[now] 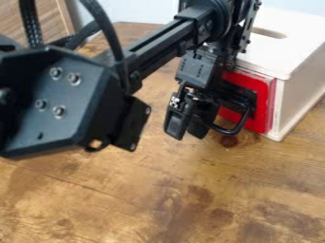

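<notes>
My black gripper (191,116) hangs at the centre of the camera view, pointing down beside a white box (292,76) with a red front panel (260,109) at the right. A black loop of the gripper lies against or just in front of the red panel; I cannot tell whether they touch. The fingertips are dark and seen from the side, so whether they are open or shut is unclear. A small round dark spot lies on the wood below the gripper's loop.
The black arm fills the upper left, with cables running over it. The wooden table (152,199) is clear across the foreground. A pale wall stands at the back.
</notes>
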